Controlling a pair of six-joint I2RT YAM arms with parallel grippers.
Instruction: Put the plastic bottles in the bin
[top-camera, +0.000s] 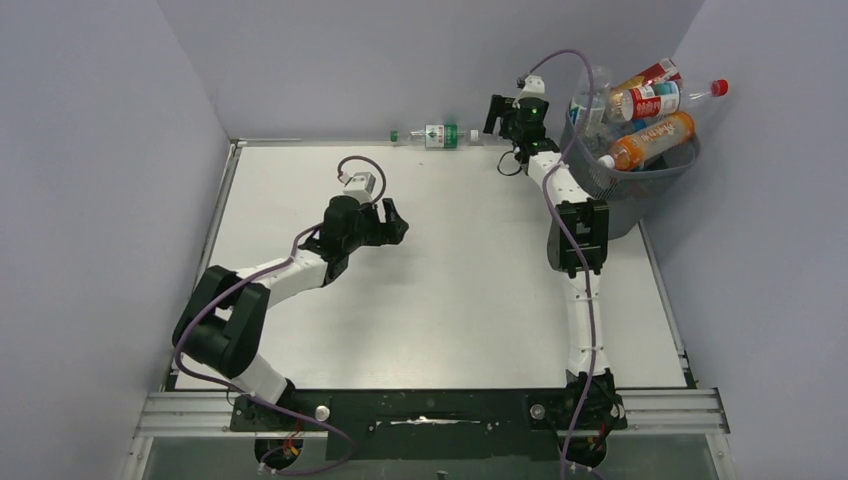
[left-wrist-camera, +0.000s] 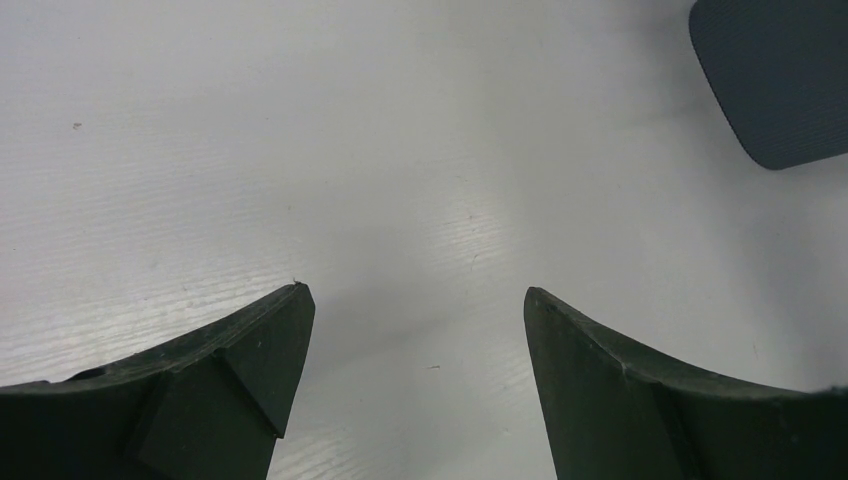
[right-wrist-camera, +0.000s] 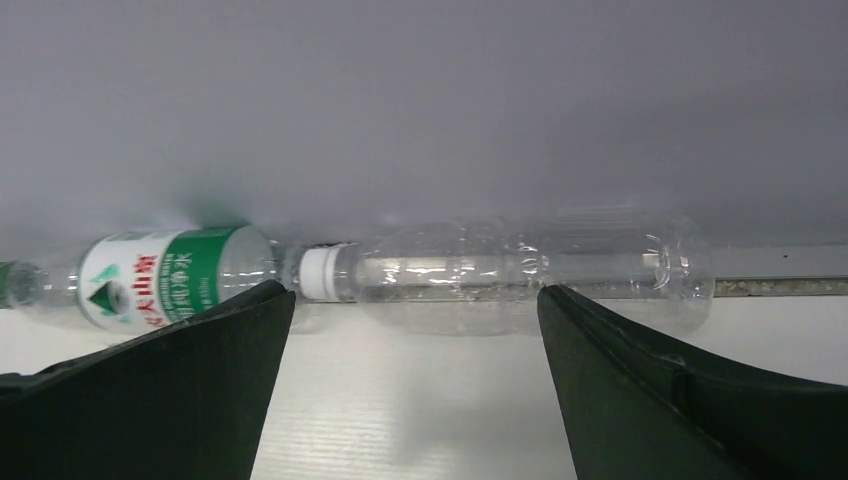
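Observation:
Two clear plastic bottles lie end to end along the back wall: a green-labelled one (top-camera: 440, 136) (right-wrist-camera: 150, 280) and an unlabelled one with a white cap (right-wrist-camera: 510, 270). My right gripper (top-camera: 497, 116) is open over the unlabelled bottle, which shows between and beyond its fingertips; from above it is largely hidden by the gripper. My left gripper (top-camera: 390, 222) stands open over bare table, nothing between its fingers. The grey bin (top-camera: 630, 190) at the back right is piled with bottles.
The white table (top-camera: 440, 300) is clear through the middle and front. Walls border it at the back and sides. The bin stands close to the right arm, bottles reaching above its rim.

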